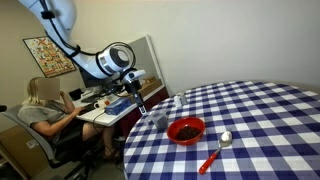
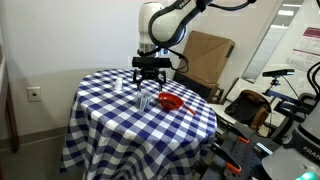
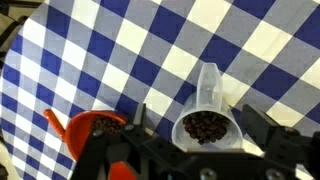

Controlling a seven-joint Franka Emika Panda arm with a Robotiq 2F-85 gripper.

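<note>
A light grey cup (image 1: 158,121) with a handle stands upright on the checked cloth. From above, dark beans (image 3: 207,126) show inside the cup (image 3: 209,83). My gripper is open over it, one finger on either side in the wrist view and nothing held. From the side, the gripper (image 1: 143,106) looks to be above and beside the cup, with a gap below. Close to the cup sits a red bowl (image 1: 186,142) holding dark contents; part of it is hidden by the gripper in the wrist view.
A spoon with a red handle (image 1: 209,162) lies right of the bowl. Farther back stands a small white object (image 1: 180,99). Much of the blue-checked table (image 1: 260,115) is bare. Behind the arm, a person (image 1: 45,115) sits near a white desk.
</note>
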